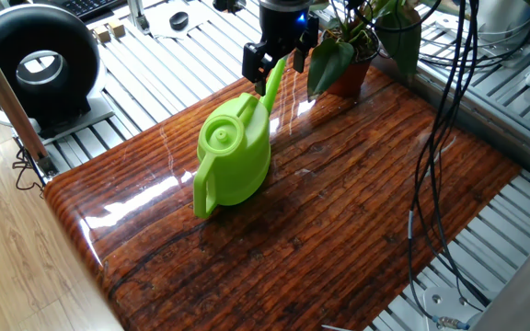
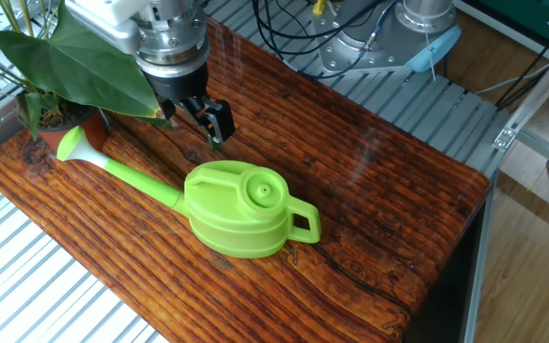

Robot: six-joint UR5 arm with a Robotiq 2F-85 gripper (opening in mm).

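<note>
A bright green watering can (image 1: 237, 152) stands upright on the glossy brown wooden board. In exterior view 2, the body of the watering can (image 2: 239, 214) shows its handle at the right and its long spout pointing left, ending in a pale collar and green rose. My gripper (image 1: 280, 79) hangs above the board, near the spout in exterior view 1. From the other side, the gripper (image 2: 192, 134) appears above and behind the can, apart from it. Its two dark fingers are spread, and nothing shows between them.
A potted plant (image 2: 70, 129) with broad leaves stands by the spout end, its leaves close to my arm. Black cables (image 1: 435, 147) hang at the right in exterior view 1. Much of the wooden board (image 1: 357, 202) is bare.
</note>
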